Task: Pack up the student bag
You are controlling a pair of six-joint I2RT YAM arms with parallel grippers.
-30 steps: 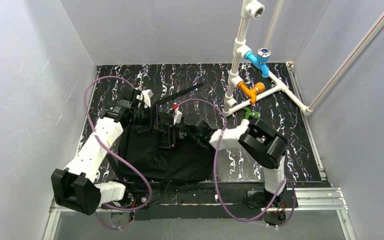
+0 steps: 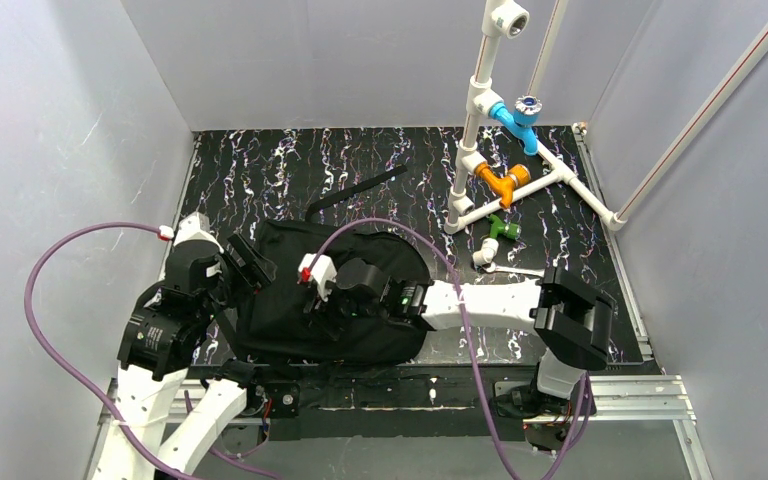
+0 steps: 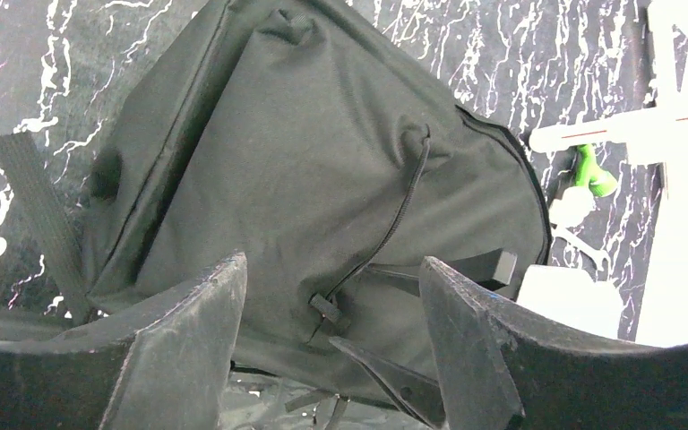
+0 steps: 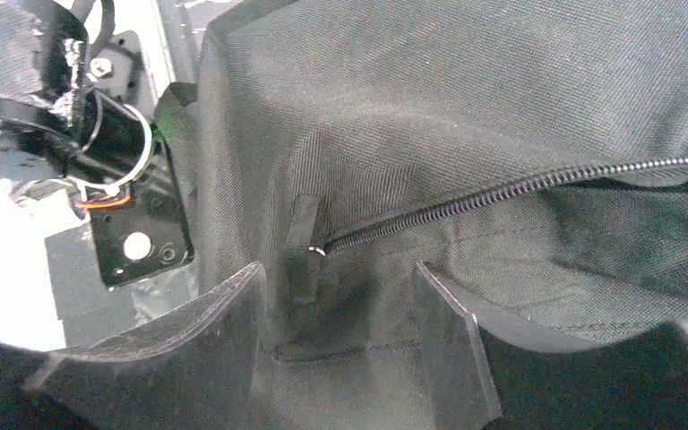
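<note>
The black bag [image 2: 280,275] lies flat on the marbled table; its zipper [image 3: 405,199] runs diagonally across the cloth. My right gripper [image 2: 322,318] is over the bag's front part, its fingers apart. In the right wrist view, the fabric zipper pull [image 4: 305,237] shows just beyond the gap between the fingertips, with nothing gripped. The left wrist view shows the same pull [image 3: 329,311] close to the right gripper's two fingers. At the bag's left side, my left gripper [image 2: 250,265] hangs open above the cloth, empty. What the bag holds is hidden.
A white pipe frame with a blue tap [image 2: 525,112] and an orange fitting [image 2: 505,184] stands at the back right. A green fitting [image 2: 503,228] and a wrench [image 2: 518,270] lie near it. One black strap [image 2: 360,190] stretches behind the bag.
The left gripper has drawn back to the left and nearer the front edge. My right gripper has moved forward and left over the bag, towards the zipper pull. The bag stays in place.
</note>
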